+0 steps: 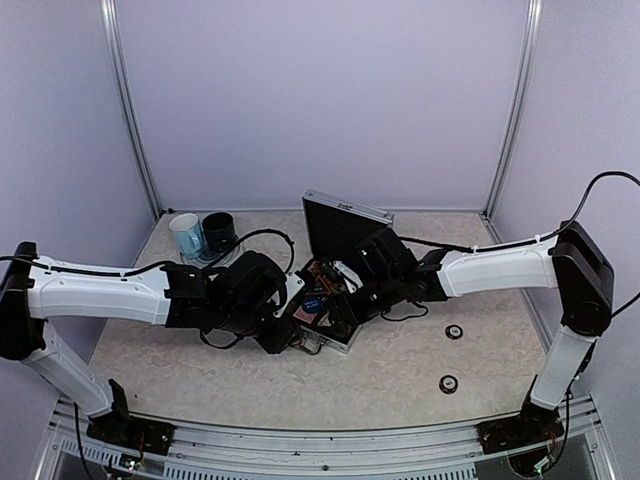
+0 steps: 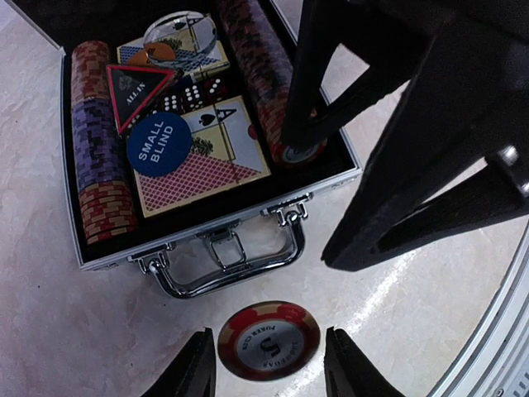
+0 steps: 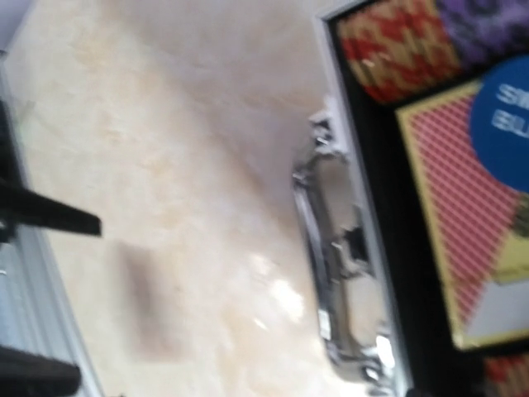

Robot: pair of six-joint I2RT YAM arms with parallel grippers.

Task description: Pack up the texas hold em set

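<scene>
In the left wrist view the silver poker case [image 2: 213,217] stands open, holding chip rows, cards, dice and a blue small blind disc [image 2: 159,145]. In front of its handle, a red poker chip [image 2: 269,341] appears between the fingertips of my left gripper, with narrow gaps at both sides; no firm hold shows. In the right wrist view that gripper's fingers [image 3: 50,212] stand apart, a blurred reddish-brown patch [image 3: 149,306] just beyond their tips. My right gripper looms open and empty over the case's right front side.
Two dark round discs, one farther back [image 1: 454,332] and one nearer [image 1: 449,384], lie on the right of the table. A light-blue mug [image 1: 186,235] and a black mug [image 1: 218,232] stand back left. The front left of the table is clear.
</scene>
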